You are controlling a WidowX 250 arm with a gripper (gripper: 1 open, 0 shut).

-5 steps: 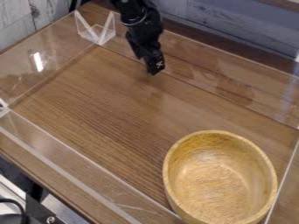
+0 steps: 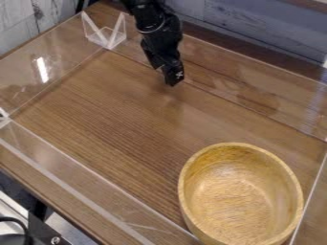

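Observation:
The black gripper [image 2: 169, 67] hangs from its arm at the top centre of the camera view, low over the wooden table [image 2: 115, 134]. It is small and dark, so whether it is open or shut, or holds anything, I cannot tell. A large yellow bowl [image 2: 240, 196] stands at the lower right, well apart from the gripper.
Clear plastic pieces [image 2: 105, 31] stand at the upper left, left of the arm. The middle of the table is bare. A grey wall runs along the back, and the table's edge runs down the lower left.
The gripper differs only very slightly in pose since about a second ago. The bowl has not moved.

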